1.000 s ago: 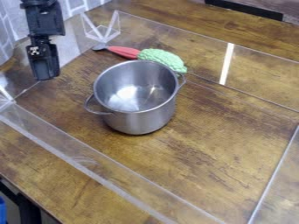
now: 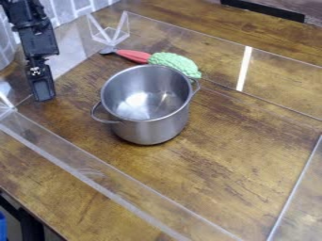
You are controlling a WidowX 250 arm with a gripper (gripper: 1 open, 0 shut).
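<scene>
My black gripper (image 2: 40,87) hangs low at the left side of the work area, left of a stainless steel pot (image 2: 146,105) with two side handles. The pot stands upright and looks empty. Behind it lie a red-handled utensil (image 2: 131,55) and a light green textured item (image 2: 176,63). The gripper is small and dark here; I cannot tell whether it is open or shut.
Clear plastic edging (image 2: 246,66) borders the wooden table (image 2: 233,151). The right half of the board is free. A small blue object (image 2: 4,226) shows at the lower left edge.
My gripper has moved downward toward the tabletop over the last second. The pot and the items behind it have stayed in place.
</scene>
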